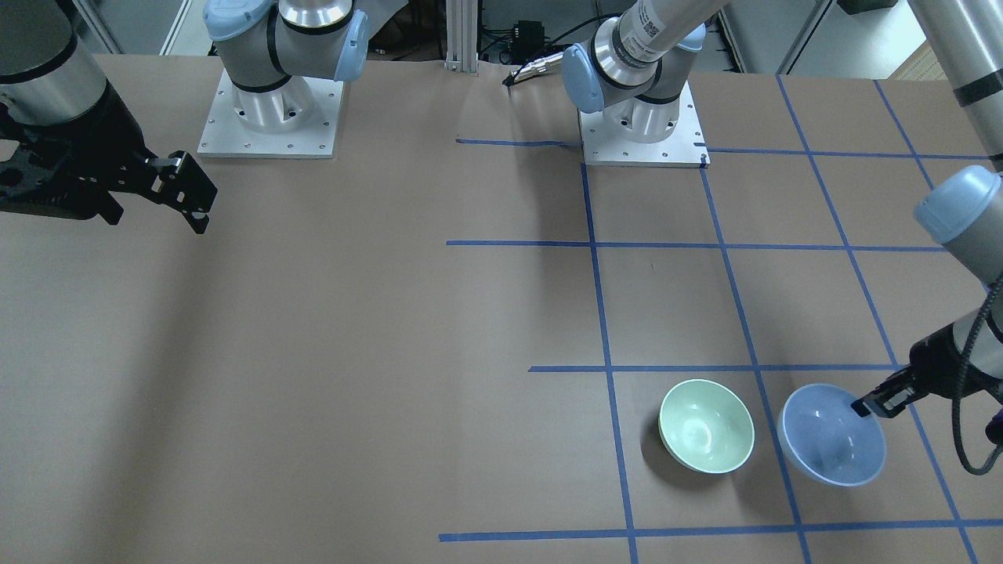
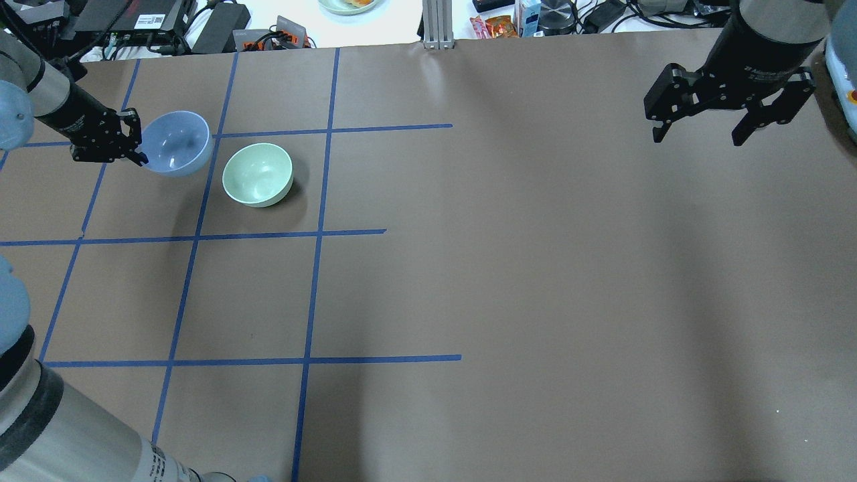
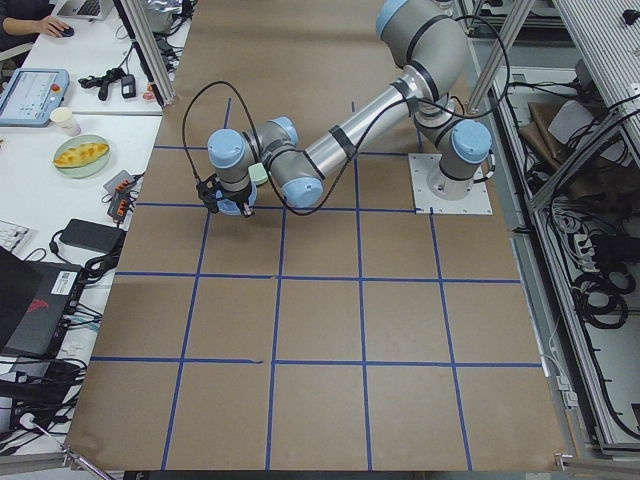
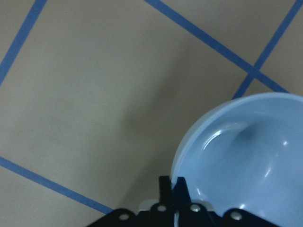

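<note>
A blue bowl [image 1: 829, 442] sits at the lower right in the front view, beside a mint-green bowl [image 1: 705, 424], with a gap between them; the top view shows the blue bowl [image 2: 178, 144] left of the green bowl [image 2: 257, 174]. My gripper [image 1: 867, 404] is at the rim of the blue bowl. In the left wrist view its fingers are closed together on that near rim, with the bowl's wall [image 4: 246, 156] running between them.
A second black gripper [image 2: 727, 100] hangs at the far right in the top view. The middle of the taped table [image 2: 514, 281] is clear. Clutter lines a side bench.
</note>
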